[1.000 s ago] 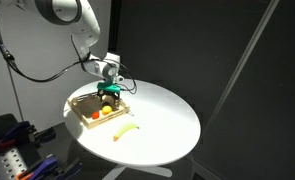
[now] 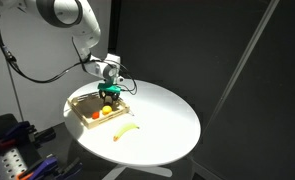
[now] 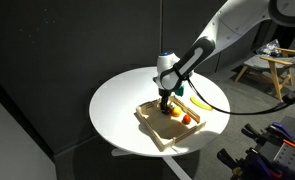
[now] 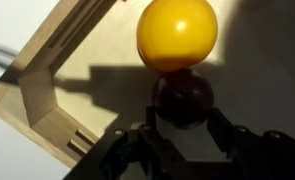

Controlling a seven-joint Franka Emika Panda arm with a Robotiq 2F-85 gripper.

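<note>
In the wrist view a dark red, plum-like ball (image 4: 183,98) sits between the fingertips of my gripper, which is shut on it. Right against it in that view is a yellow-orange fruit (image 4: 176,33). Both exterior views show the gripper (image 2: 108,98) low over a shallow wooden tray (image 3: 153,129), near the orange fruit (image 3: 177,112). The dark ball is too small to make out clearly from outside. Whether it touches the tray floor, I cannot tell.
A red fruit (image 2: 95,115) lies in the tray close to the orange one. Outside the tray, a yellow banana (image 2: 126,131) rests on the round white table (image 2: 167,118). Low slotted walls edge the tray (image 4: 61,128). Much of the table is clear.
</note>
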